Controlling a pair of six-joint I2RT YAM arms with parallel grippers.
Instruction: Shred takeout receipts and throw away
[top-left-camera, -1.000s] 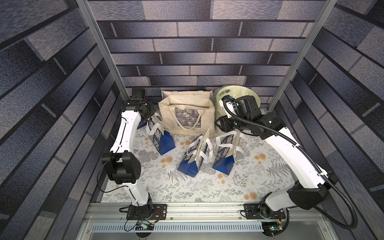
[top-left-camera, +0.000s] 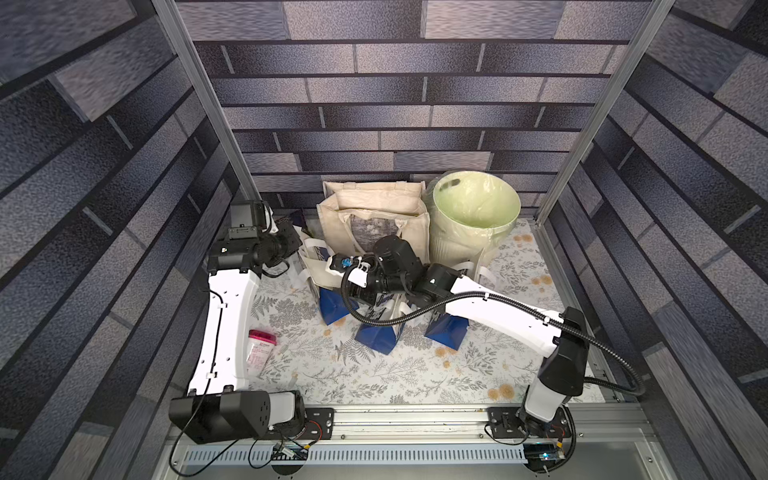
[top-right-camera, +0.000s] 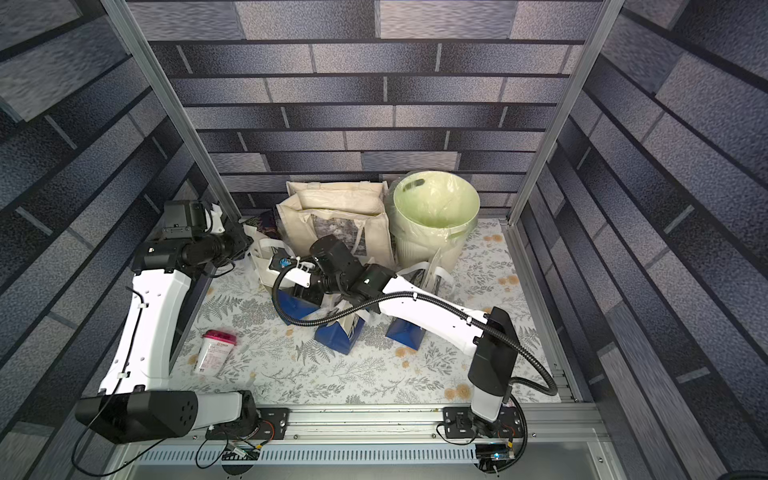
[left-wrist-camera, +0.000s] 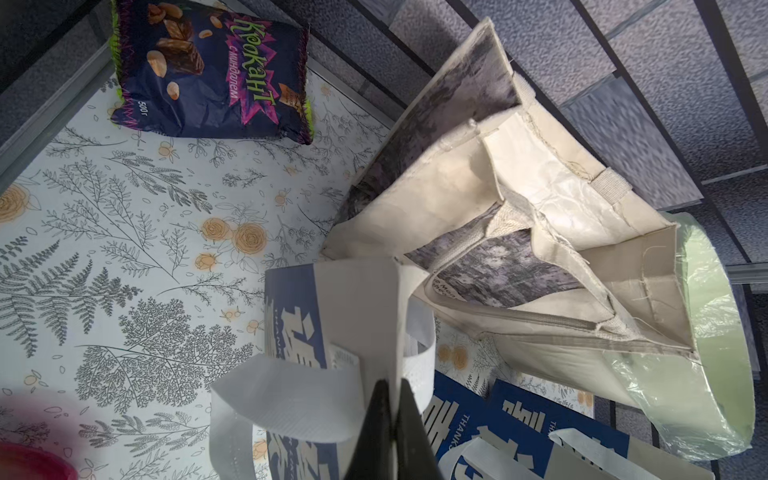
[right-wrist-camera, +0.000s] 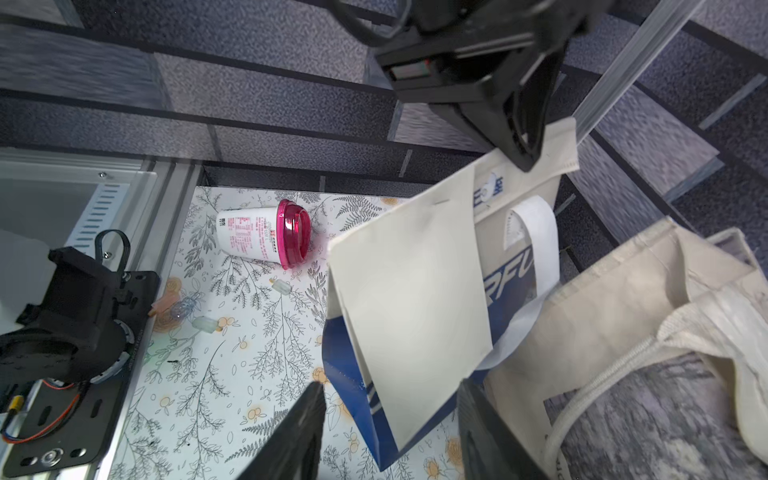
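Note:
My left gripper is shut on the thin top edge of a blue-and-white paper takeout bag (right-wrist-camera: 412, 312), held tilted at the left, as the right wrist view shows. My right gripper stands open, facing that bag, nothing between its fingers. Two more blue paper bags (top-left-camera: 376, 340) (top-left-camera: 448, 332) lie at the front middle and right. A pale green lined bin (top-left-camera: 476, 196) stands at the back right. I see no shredder, and cannot pick out a receipt with certainty.
A canvas tote (top-left-camera: 336, 216) stands at the back middle. A snack packet (left-wrist-camera: 208, 72) lies at the back left, and a pink-lidded cup (right-wrist-camera: 248, 232) lies at the front left. The front middle and right edge of the table have bare room.
The left arm has moved left and toward the front with the bag, uncovering the cup. The right arm has swung left from beside the bin toward that bag.

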